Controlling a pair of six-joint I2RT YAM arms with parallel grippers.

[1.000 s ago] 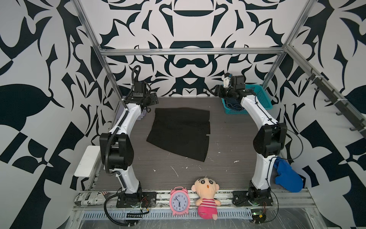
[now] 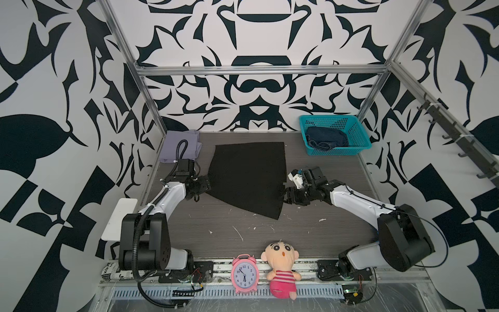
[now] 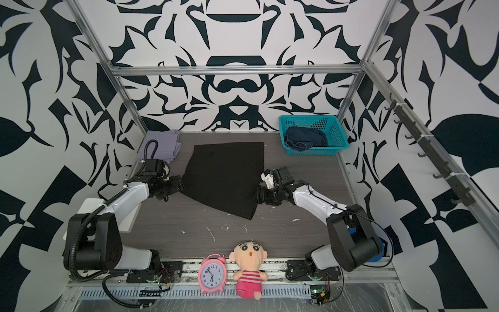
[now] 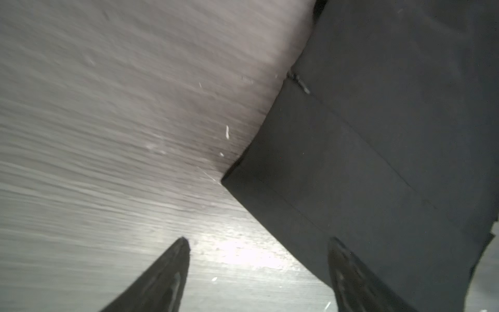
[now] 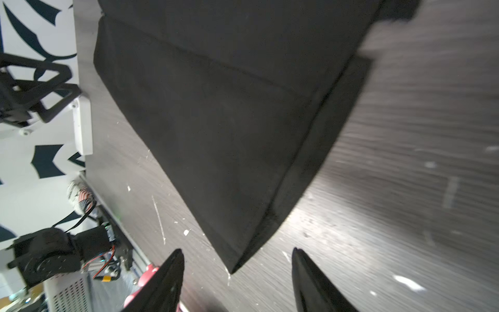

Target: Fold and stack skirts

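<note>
A black skirt (image 2: 247,174) lies spread on the table, its near edge slanting toward a corner at front right. My left gripper (image 2: 201,187) is at its left edge; in the left wrist view its open fingertips (image 4: 176,249) are near a corner of the cloth (image 4: 363,171). My right gripper (image 2: 291,194) is at the skirt's right edge, low down; in the right wrist view its fingertips (image 5: 171,265) stand apart by the cloth's pointed corner, with nothing between them.
A teal basket (image 2: 358,145) with dark folded cloth (image 2: 326,136) stands at back right. Grey-purple folded cloth (image 2: 189,143) lies at back left. A pink clock (image 2: 244,273) and a doll (image 2: 280,275) sit on the front rail.
Both grippers have moved down toward the front from the back corners to the skirt's side edges. The skirt's back part lies smoother, and its left edge has shifted slightly.
</note>
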